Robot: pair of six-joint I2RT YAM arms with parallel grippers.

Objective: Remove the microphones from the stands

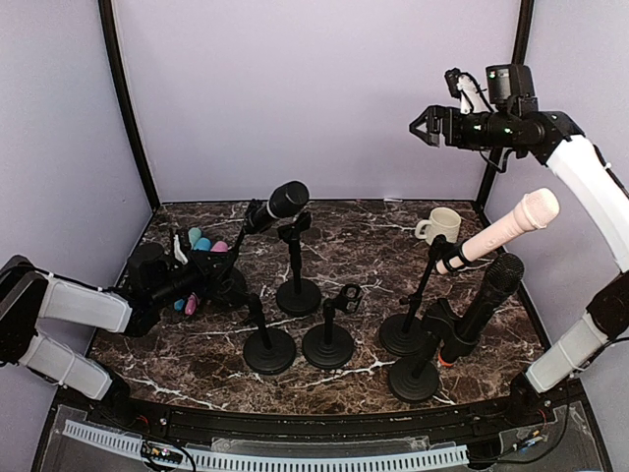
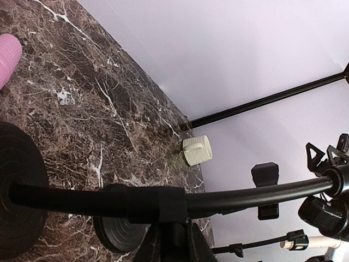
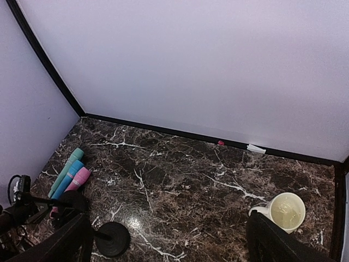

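Observation:
A black microphone (image 1: 287,201) tilts right atop a stand at the left, whose dark pole (image 2: 76,200) runs across the left wrist view from its round base (image 2: 16,153). My left gripper (image 1: 204,261) is shut on that pole, below the microphone; in the left wrist view its fingers are mostly hidden under the pole. My right gripper (image 1: 432,126) is open, raised high at the right, with nothing between its fingers and apart from the microphone.
Several other stands crowd the table's front and middle, two holding a pink microphone (image 1: 496,231) and a black one (image 1: 486,300). A white mug (image 1: 441,224) stands at back right; coloured cylinders (image 3: 72,176) lie at left. The back middle is clear.

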